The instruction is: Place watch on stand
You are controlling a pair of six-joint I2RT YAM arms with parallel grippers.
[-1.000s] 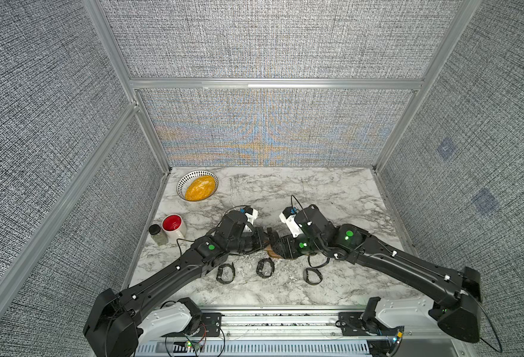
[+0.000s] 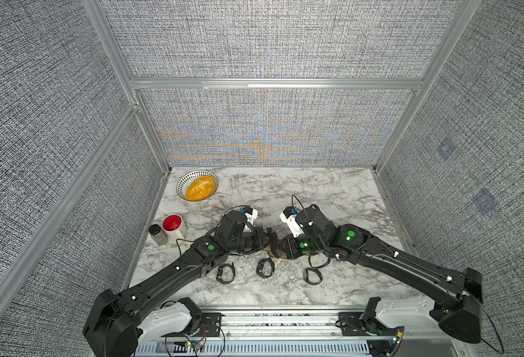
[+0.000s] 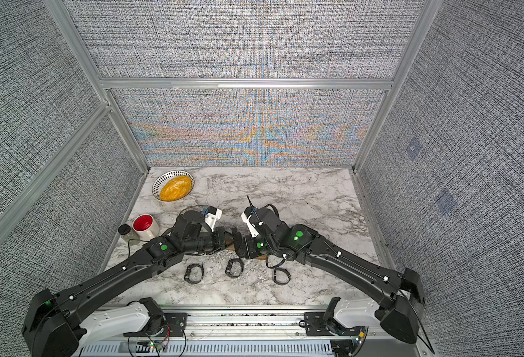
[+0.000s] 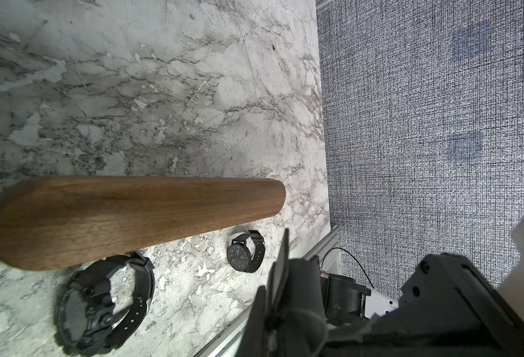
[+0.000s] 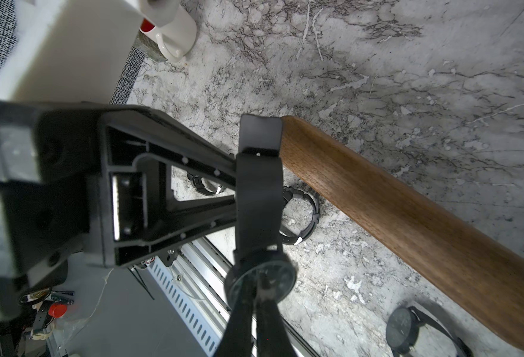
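The wooden stand (image 4: pixel 143 214) is a long brown rounded bar lying above the marble table, below both grippers. A black watch (image 5: pixel 259 205) hangs upright with its strap stretched straight and its round case (image 5: pixel 238 279) at the lower end. My left gripper is shut against its strap, coming from the left in the right wrist view. Facing it, my right gripper is shut, nothing seen between its fingers, and its tips overlap the round case in view; whether they touch cannot be told. In the left wrist view the watch is mostly edge-on.
Several other black watches lie in front of the stand: left (image 2: pixel 225 273), middle (image 2: pixel 265 267), right (image 2: pixel 313 276). A red-lined mug (image 2: pixel 174 225), a jar (image 2: pixel 158 235) and a bowl (image 2: pixel 182 189) with an orange item stand at the left. The table's back right is clear.
My right gripper has shifted slightly right, away from the left one, so more of the watch shows between them. The left arm stays where it was.
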